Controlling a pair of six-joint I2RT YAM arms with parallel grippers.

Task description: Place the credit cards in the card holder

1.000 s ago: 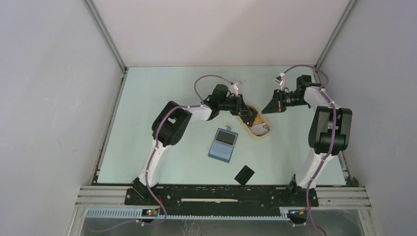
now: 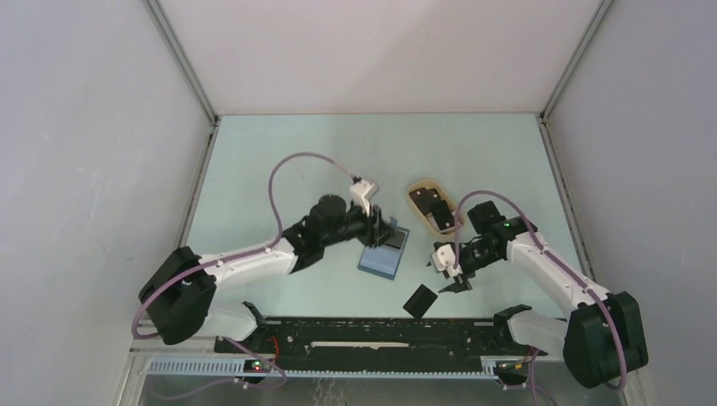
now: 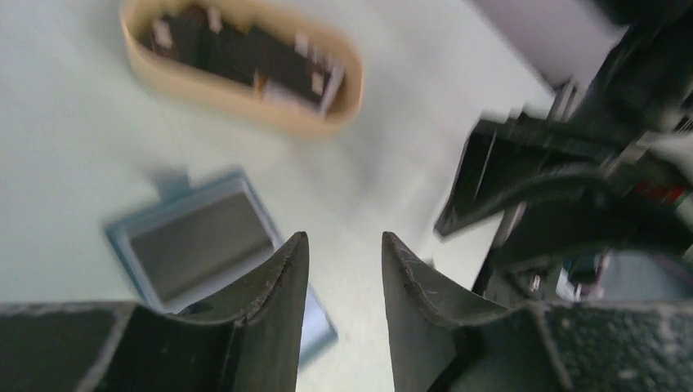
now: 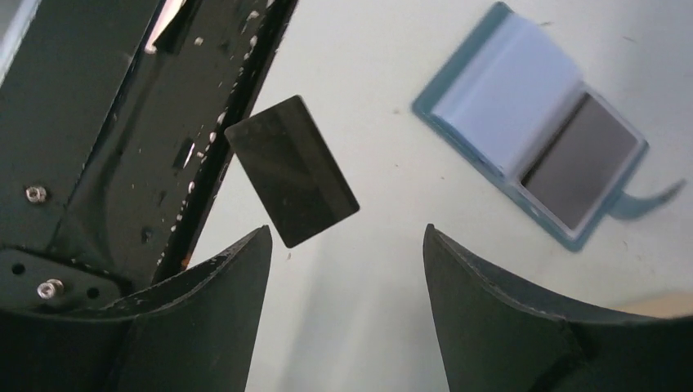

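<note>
A black card [image 2: 420, 301] lies by itself near the front edge; in the right wrist view it [image 4: 292, 171] is left of the blue card holder [image 4: 504, 98]. My right gripper hangs above and beside that card, fingers apart, nothing between them. My left gripper is open and empty, over the card holder [image 2: 380, 262], whose dark upper section [image 3: 198, 241] shows. More dark cards [image 2: 431, 203] lie in a tan tray [image 2: 457, 222] behind.
The dark front rail [image 2: 372, 334] runs just below the loose card. The table's left half [image 2: 254, 169] is clear. The two arms reach toward the middle from the left and right.
Both grippers have moved from the tray toward the front: the left up and to the left, over the card holder, the right down toward the loose black card. The dark cards in the tray look rearranged.
</note>
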